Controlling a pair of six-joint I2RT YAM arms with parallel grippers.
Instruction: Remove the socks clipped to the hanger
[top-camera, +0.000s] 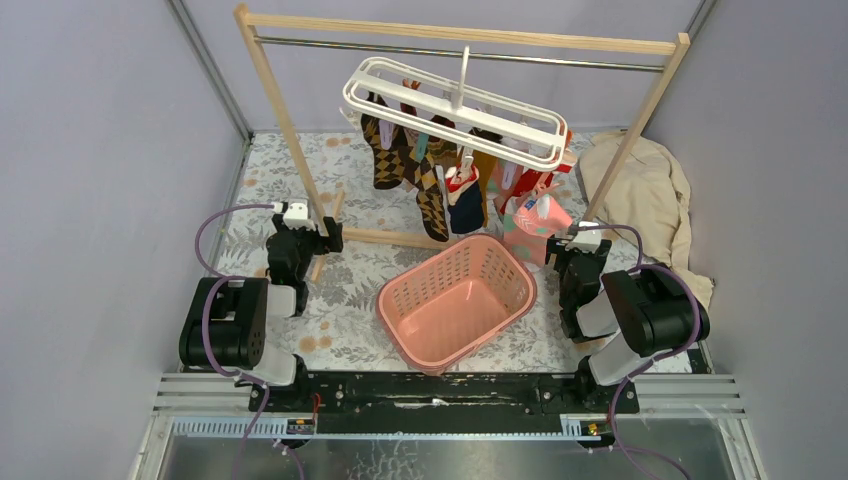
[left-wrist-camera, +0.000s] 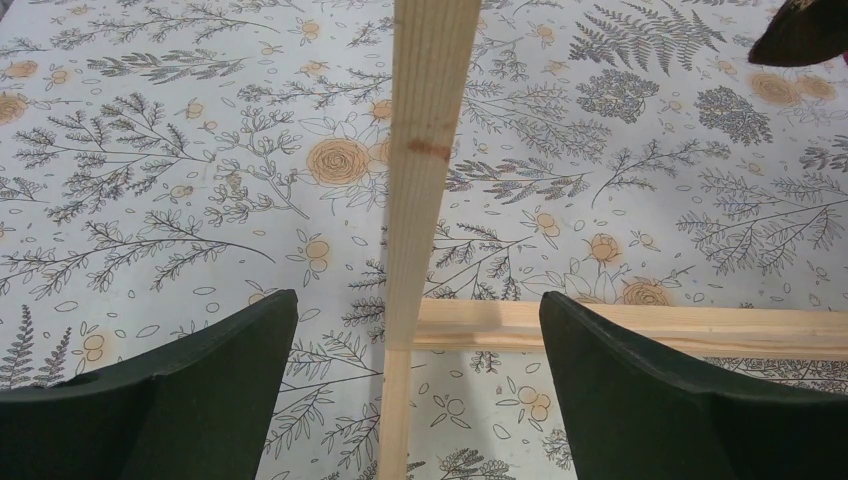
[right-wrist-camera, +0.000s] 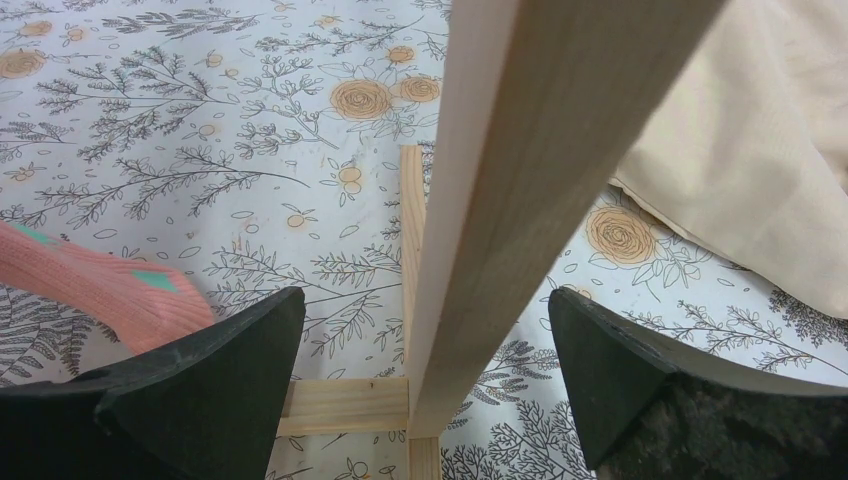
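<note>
A white hanger (top-camera: 455, 108) hangs from the metal rail of a wooden rack. Several socks are clipped below it: a brown patterned sock (top-camera: 388, 160) at the left, a dark blue one (top-camera: 466, 210) with a red and white top mid-way, and a pink one (top-camera: 541, 216) at the right. That pink sock (right-wrist-camera: 150, 290) also shows at the left of the right wrist view. My left gripper is open and empty, left of the socks near the rack's left post. Close to the right post, my right gripper stands open, nothing held; the pink sock hangs beside it.
An empty pink basket (top-camera: 455, 325) rests between the arms in front of the rack. The wooden posts (left-wrist-camera: 425, 150) stand before both grippers, a crossbar (top-camera: 390, 238) runs low behind the basket, and beige cloth (top-camera: 640, 195) lies at the right.
</note>
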